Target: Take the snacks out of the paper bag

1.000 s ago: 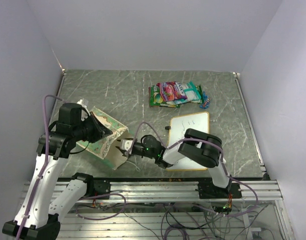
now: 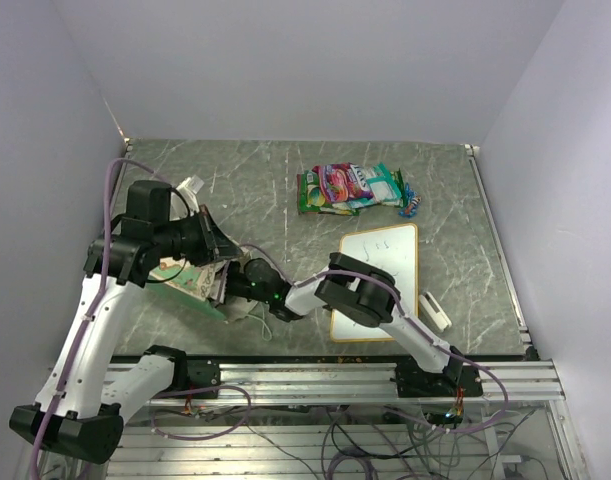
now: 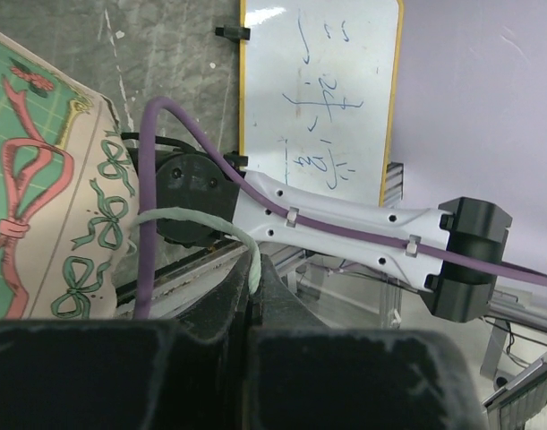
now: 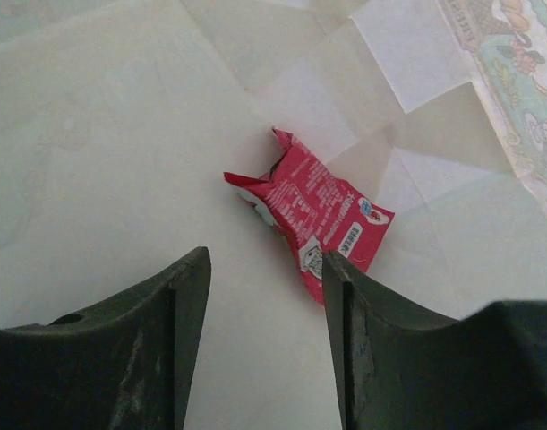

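The paper bag (image 2: 182,278), green and cream with bow prints, lies tilted at the left in the top view. Its printed side (image 3: 49,188) fills the left of the left wrist view. My left gripper is shut on the bag's pale cord handle (image 3: 197,218). Inside the bag, a red snack packet (image 4: 322,210) rests against the creased white lining. My right gripper reaches into the bag, its fingers apart just short of the packet, with nothing between them. From above, the right gripper's tips are hidden by the bag and left arm.
Several snack bags (image 2: 347,188) lie piled at the back centre, with a blue-red braided item (image 2: 410,201) beside them. A whiteboard (image 2: 390,255) lies right of the bag, partly under the right arm, near a white eraser-like block (image 2: 434,312). The back left table is clear.
My right arm has moved left, taking its gripper deeper into the bag. The left gripper has shifted a little right and toward the bag's mouth, and the bag has tilted with it.
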